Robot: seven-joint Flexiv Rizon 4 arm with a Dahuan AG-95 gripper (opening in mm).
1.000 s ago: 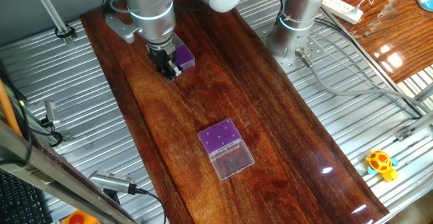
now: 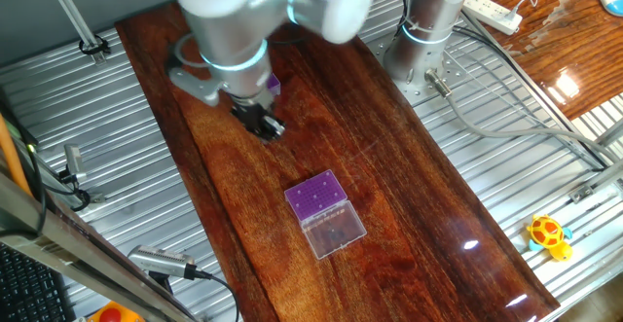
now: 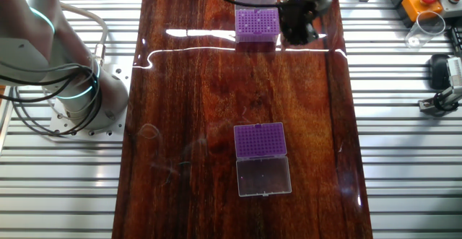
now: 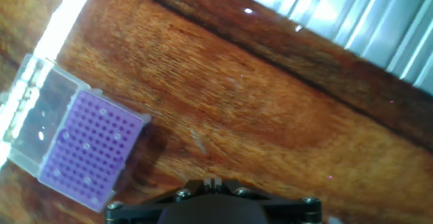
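Observation:
My gripper hangs above the far part of the wooden table. Its fingertips meet at the bottom of the wrist view, shut, with nothing seen between them. A far purple rack box, its clear lid folded open, stands just beside the gripper in exterior view 2. In exterior view 1 the arm hides most of this far box; the wrist view has it at lower left, a purple grid of holes. A second purple rack box lies open mid-table, its clear lid flat on the near side.
Bare wood surrounds the two boxes. Slatted metal runs along both sides of the table. A clear cup and a toy turtle sit off the table. Dark cables cross the top of exterior view 2.
In exterior view 1 the gripper has moved right and slightly down the picture, away from the far box's left side. The arm now covers more of that box. Both boxes stay put.

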